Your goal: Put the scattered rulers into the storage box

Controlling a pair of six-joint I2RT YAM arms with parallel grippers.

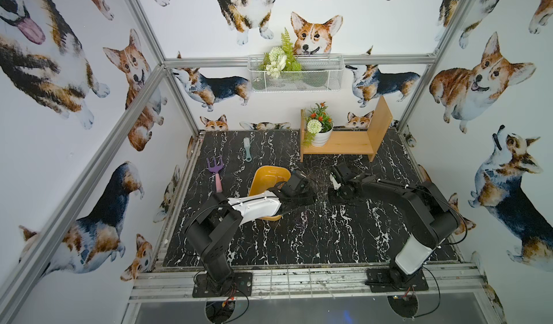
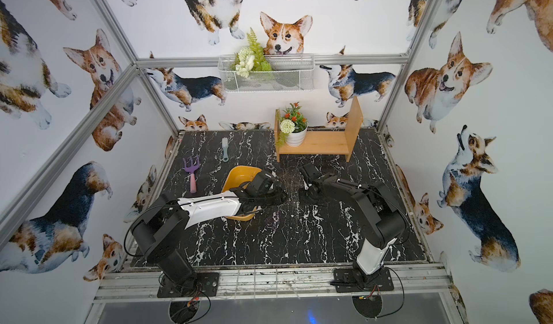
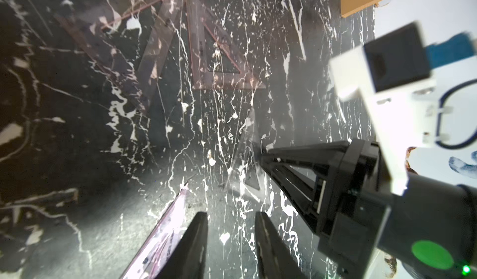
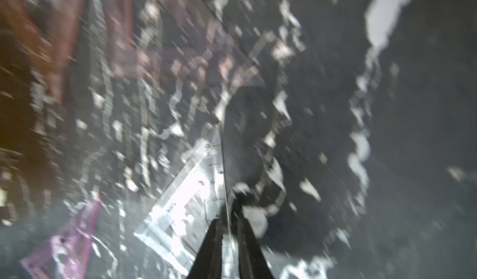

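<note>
Transparent rulers lie flat on the marble table: two pinkish triangles (image 3: pixel 203 75), a clear triangle (image 3: pixel 238 187) and a purple piece (image 3: pixel 164 234). My left gripper stands open above them, nothing visibly between its fingers. My right gripper is low at the clear ruler, fingers part open around its edge; whether they touch it I cannot tell. The yellow storage box (image 1: pixel 268 174) sits left of centre, partly hidden behind my left arm.
A wooden shelf (image 1: pixel 345 142) with a potted plant stands at the back right. A purple fork (image 1: pixel 216 168) and a teal tool (image 1: pixel 247 148) lie left. The table's front is clear.
</note>
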